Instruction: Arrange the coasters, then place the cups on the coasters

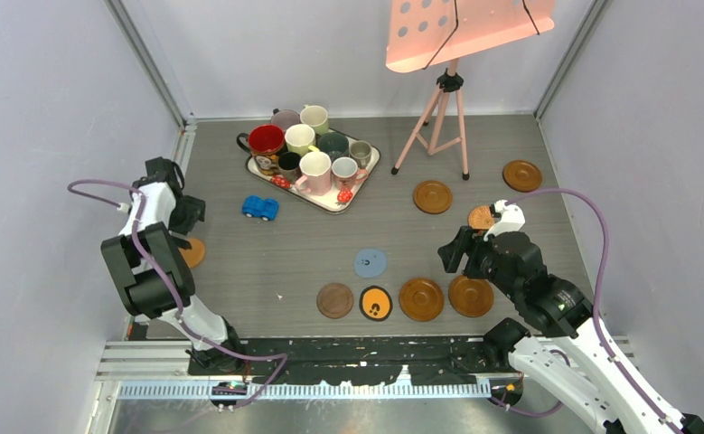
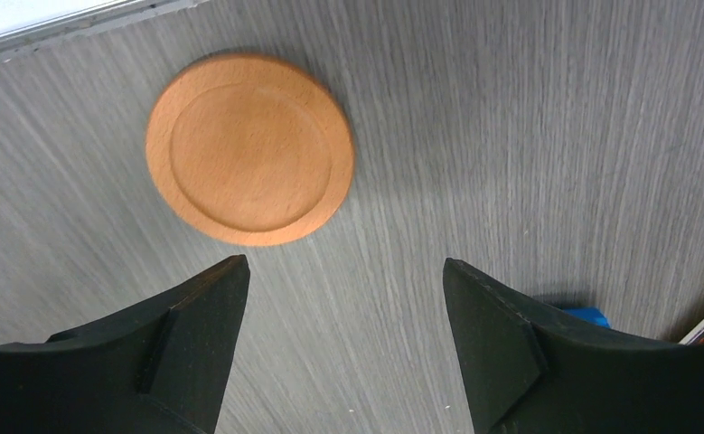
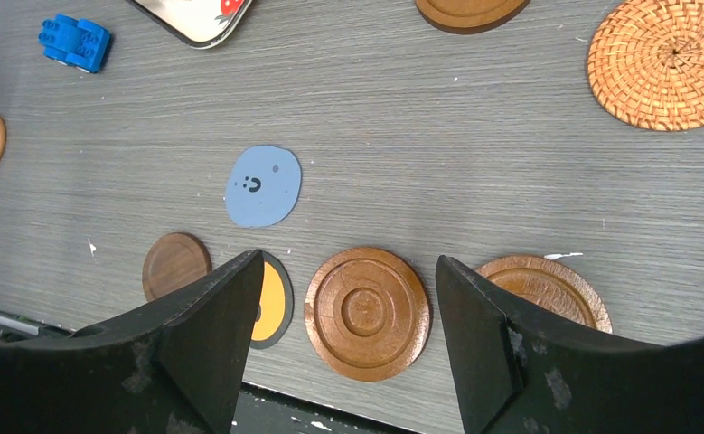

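Note:
Several cups, among them a red mug (image 1: 266, 140), a pink mug (image 1: 314, 174) and a dark green cup (image 1: 333, 146), crowd the tray (image 1: 333, 207) at the back left. An orange-brown coaster (image 2: 250, 149) lies bare on the table at the far left. Just behind and above it, my left gripper has its fingers spread, with only tabletop between them; in the top view the arm partly covers that coaster. Over the right side, my right gripper is open and empty, above a brown wooden coaster (image 3: 366, 313).
A blue toy block car (image 1: 260, 208) sits left of the tray. More coasters lie about: a blue one (image 1: 370, 263), an orange-and-black one (image 1: 375, 303), a woven one (image 3: 671, 65). A pink tripod stand (image 1: 445, 117) rises at the back. Mid-table is largely clear.

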